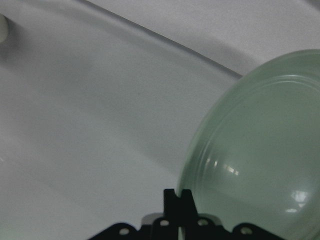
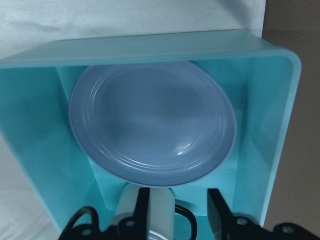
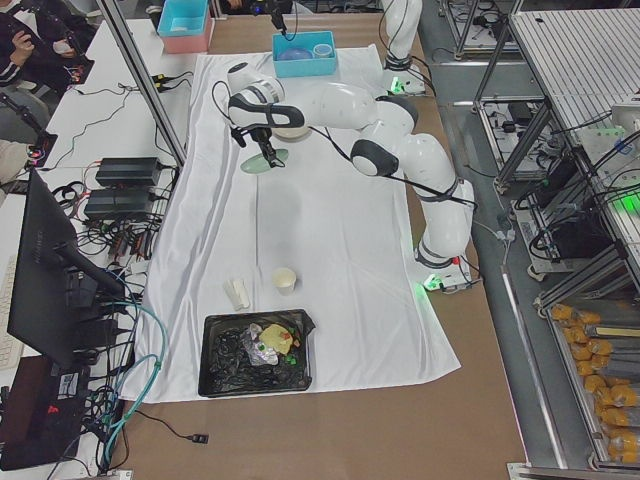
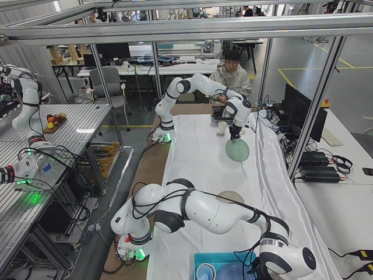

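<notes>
A green plate [image 1: 265, 150] is held at its rim by my left gripper, which is shut on it and hangs above the white cloth [image 3: 330, 230]; it also shows green [image 4: 237, 152] in the camera right view. My right gripper is open over the blue bin [image 2: 270, 120], which holds a blue plate [image 2: 152, 120] and a white cup [image 2: 160, 210] between and below the fingertips. A tan plate [image 4: 230, 196] lies on the cloth, partly hidden behind an arm.
A black tray [image 3: 220, 355] with crumpled items sits at the cloth's near end, beside a cream cup [image 3: 284, 280] and a white item [image 3: 237, 293]. The middle of the cloth is fairly clear. A monitor and cables line the left side.
</notes>
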